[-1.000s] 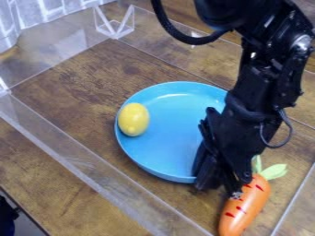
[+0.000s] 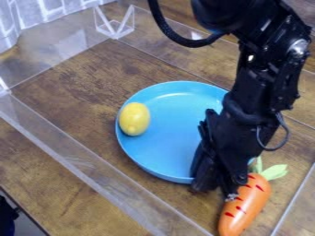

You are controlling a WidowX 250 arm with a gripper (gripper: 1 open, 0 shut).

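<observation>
My black gripper reaches down from the upper right to the right rim of a blue plate, just above and left of an orange toy carrot with pale green leaves. Its fingertips are dark and bunched at the plate's edge, so whether they are open or shut is unclear. A yellow egg-shaped object, perhaps a lemon, sits on the left part of the plate.
The wooden table is bare to the left of the plate. Clear plastic strips run along the lower left and upper left, and a white rack or cloth is at the top left corner.
</observation>
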